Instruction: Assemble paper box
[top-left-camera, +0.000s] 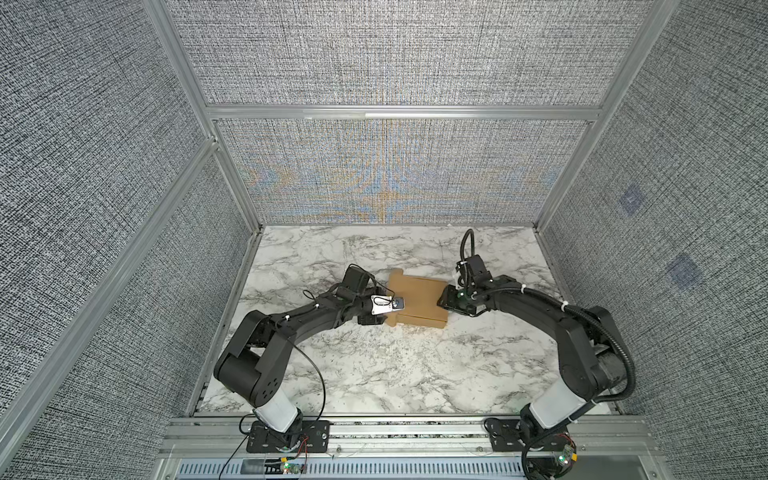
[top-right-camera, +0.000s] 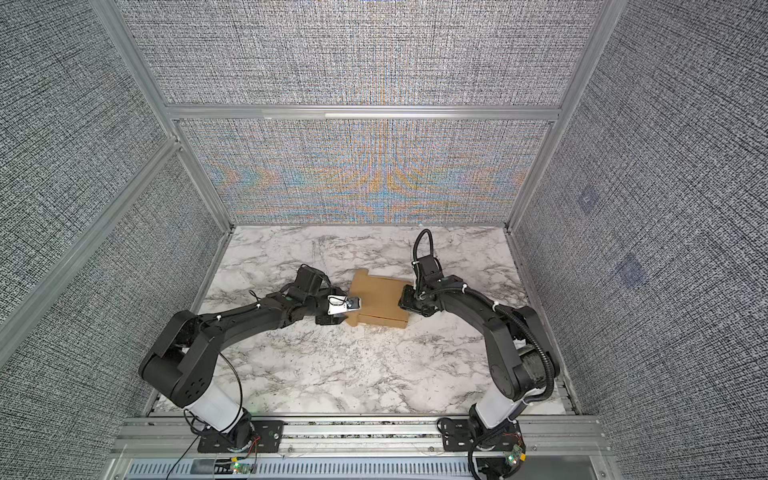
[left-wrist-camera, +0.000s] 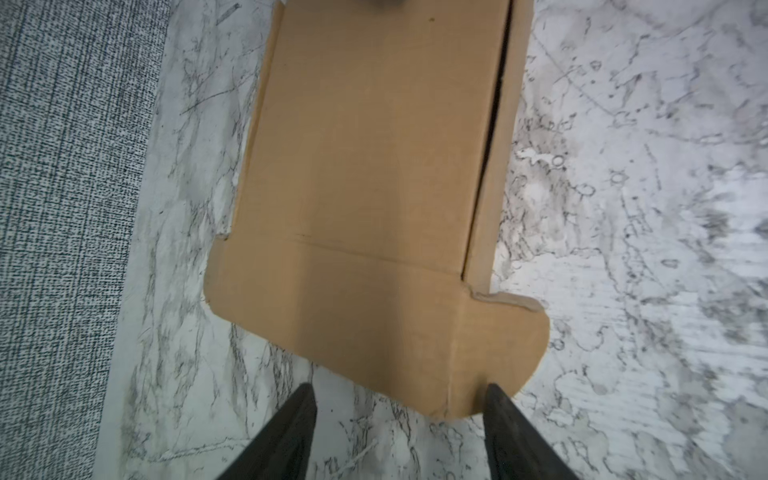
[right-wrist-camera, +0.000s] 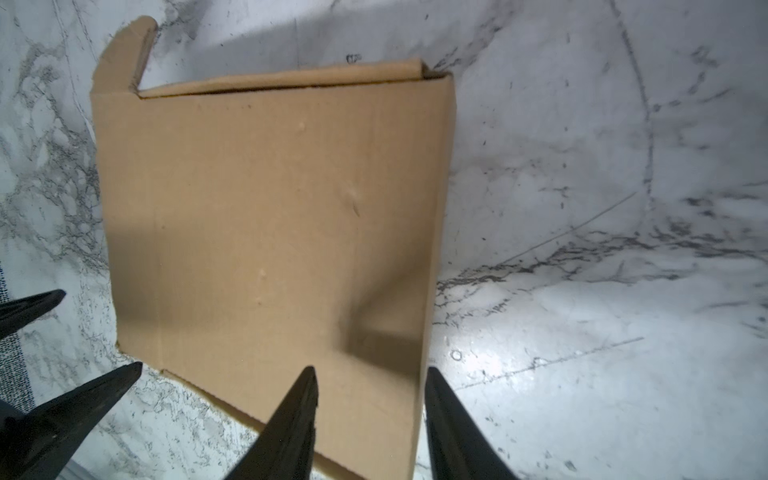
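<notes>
A brown cardboard box (top-left-camera: 420, 301) lies flat on the marble table, a panel with rounded tabs toward the left (left-wrist-camera: 496, 344). My left gripper is at that left end, fingers apart around the panel's near edge, apparently not closed on it. My right gripper is over the box's right edge, fingers apart, one each side of that edge in the right wrist view; whether they touch it I cannot tell.
The marble table (top-left-camera: 384, 368) is clear around the box. Mesh walls (top-left-camera: 384, 168) in metal frames close it in at the back and sides.
</notes>
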